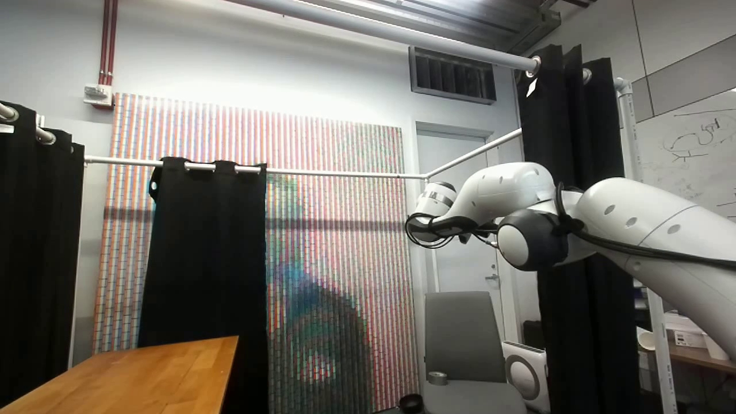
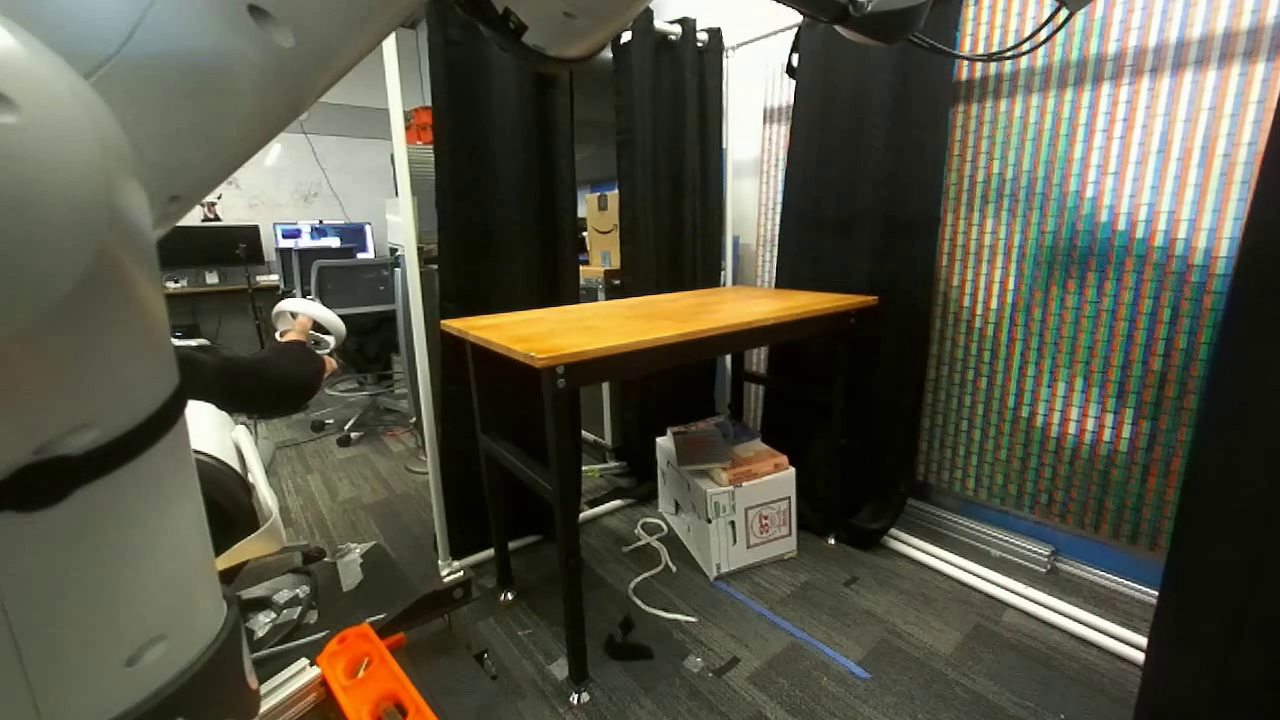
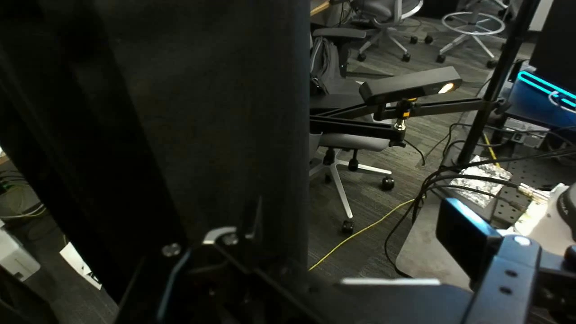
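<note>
In the wrist view my gripper stands open, its dark fingers [image 3: 467, 235] spread wide. Nothing is held between them; chair legs and carpet show through the gap. A black curtain [image 3: 216, 124] fills much of the left half of that view, behind the left finger. The white arm [image 1: 507, 190] reaches in from the right in exterior view 1, raised well above table height. The gripper itself cannot be made out in either exterior view.
A bare wooden table [image 2: 672, 318] stands clear of the arm. Under it lies a white box [image 2: 726, 516]. A camera on a black bracket [image 3: 413, 86] and loose cables [image 3: 416, 200] appear beyond the gripper. A grey chair [image 1: 466, 338] stands near the door.
</note>
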